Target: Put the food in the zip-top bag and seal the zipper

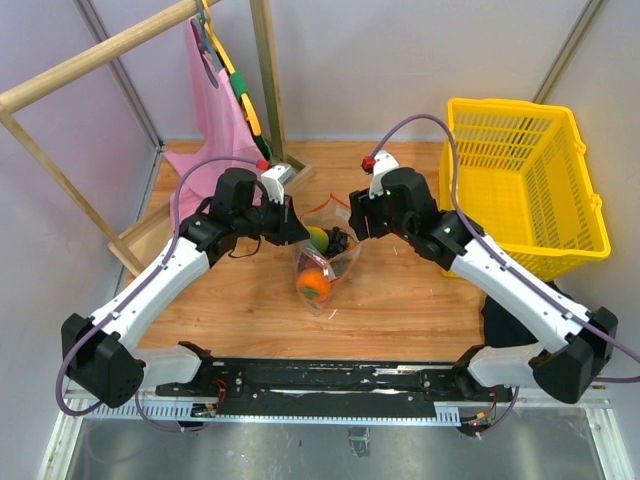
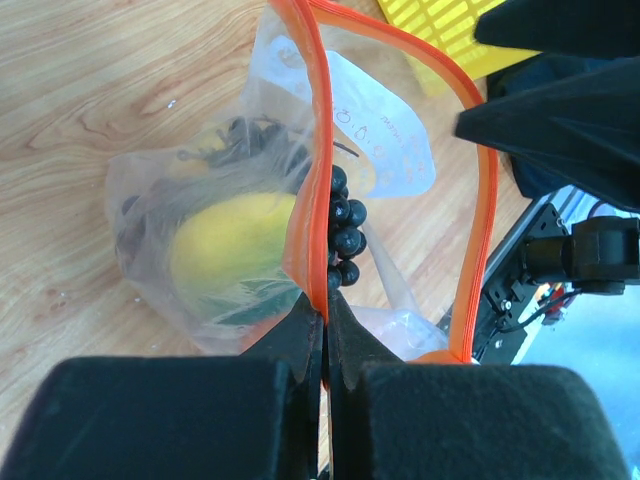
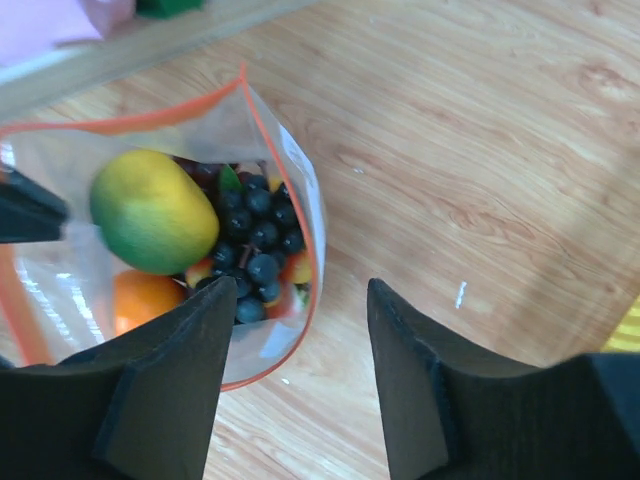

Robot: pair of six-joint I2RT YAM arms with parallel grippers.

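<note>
The clear zip top bag (image 1: 345,262) stands with its orange-rimmed mouth (image 3: 290,190) spread wide. Inside are a green-yellow mango (image 3: 155,212), an orange (image 1: 313,284) and a bunch of dark grapes (image 3: 262,240). My left gripper is shut on the bag's orange rim, seen close up in the left wrist view. To the right of the bag mouth, my right gripper (image 1: 358,218) hangs open, holding nothing. In the right wrist view one of its fingers (image 3: 190,350) overlaps the bag's near edge; the other is over bare table.
A yellow basket (image 1: 595,190) stands at the right, apparently empty. Behind the left arm are a wooden frame (image 1: 270,75) and a pink cloth (image 1: 208,110). Bare wooden table (image 1: 410,320) lies in front and to the right of the bag.
</note>
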